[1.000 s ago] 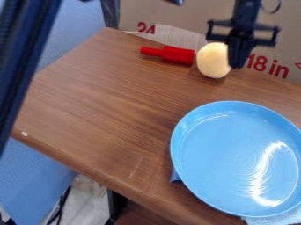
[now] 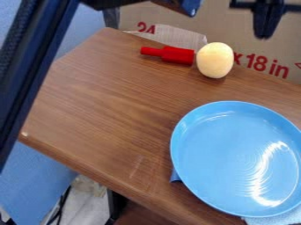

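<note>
A pale yellow egg-shaped object [image 2: 214,60] stands on the wooden table, beside a red cylinder [image 2: 167,53] that lies on its side. A light blue plate [image 2: 223,149] sits at the lower right. My black gripper [image 2: 265,22] is at the top edge above and right of the egg shape, mostly out of frame; whether it is open or shut is unclear.
A cardboard wall [image 2: 270,61] backs the table. A dark blue-black bar runs down the upper left. The table's left and middle [image 2: 106,105] are clear; its front left edge drops away to the floor.
My gripper has risen from near the egg-shaped object to the top edge, moving slightly right. The objects on the table look unchanged.
</note>
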